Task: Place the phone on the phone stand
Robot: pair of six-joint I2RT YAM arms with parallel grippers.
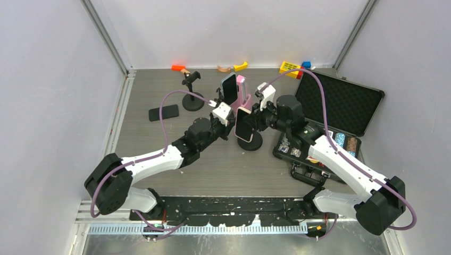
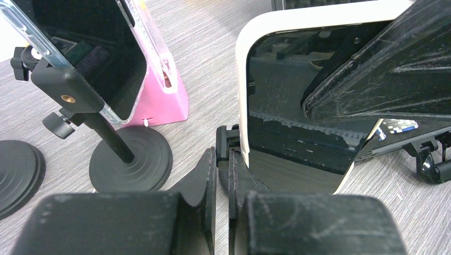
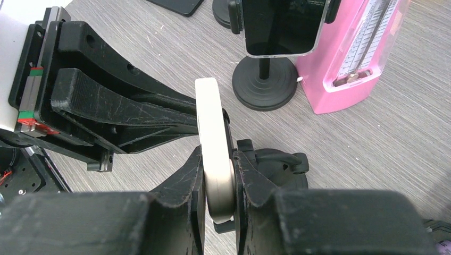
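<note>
A white-edged phone [image 1: 242,125] is held upright over a black stand base [image 1: 251,142] at the table's middle, my right gripper shut on it; in the right wrist view its pale edge runs between the fingers. My left gripper is at the phone's left side, shut on a black part of the stand beside the phone's edge. Exactly how the phone meets the stand's holder is hidden.
Behind are a second stand holding a phone [image 1: 229,87], a pink case [image 1: 244,101], an empty stand [image 1: 193,103] and a flat dark phone [image 1: 163,112]. An open black case [image 1: 335,103] lies right. The front middle is clear.
</note>
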